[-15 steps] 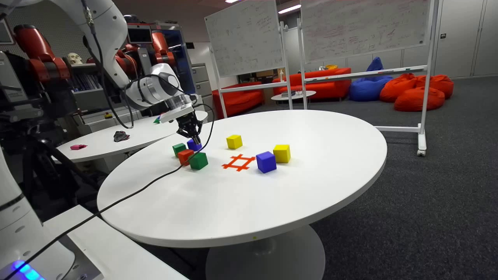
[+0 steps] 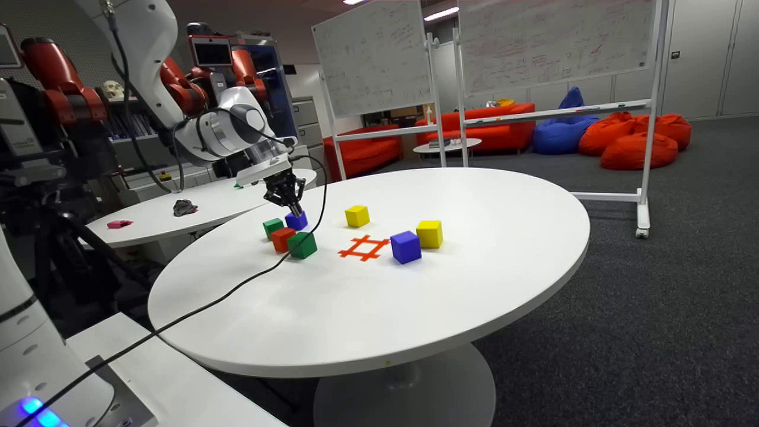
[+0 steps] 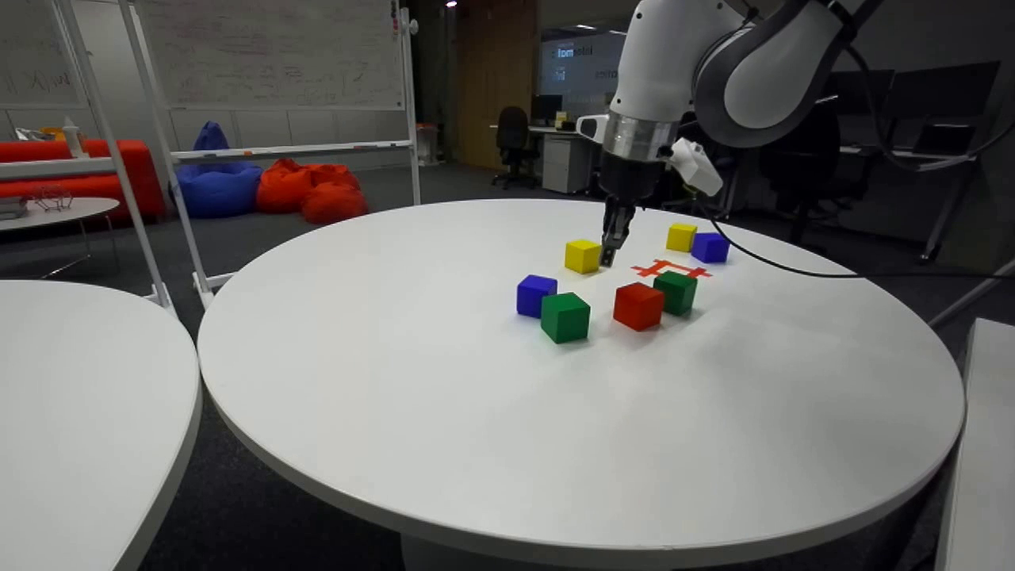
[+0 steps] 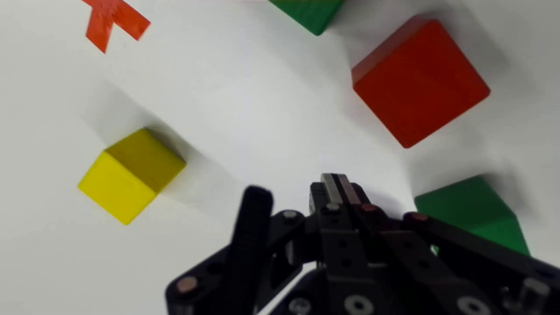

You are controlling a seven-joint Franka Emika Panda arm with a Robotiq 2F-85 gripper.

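Above the white round table my gripper is shut, its fingertips together with nothing between them. In the wrist view a red cube [image 4: 420, 84] lies to the upper right of the tips, a green cube [image 4: 472, 215] to the right and a yellow cube [image 4: 131, 176] to the left. Another green cube [image 4: 315, 13] is cut off by the top edge. From the second exterior view, a blue cube [image 3: 535, 296] sits close to the nearest green cube [image 3: 565, 318]. The farther yellow cube [image 3: 681, 237] and blue cube [image 3: 710, 247] stand side by side.
Orange-red tape [image 2: 364, 248] marks a crossed square on the table [image 2: 341, 313]. My black cable [image 2: 235, 288] hangs across the left of the table in the first exterior view. Much of the tabletop to the right and front is bare.
The arm has shifted slightly left and up in the first exterior view. The green cube nearest the tape and the other cubes look unmoved.
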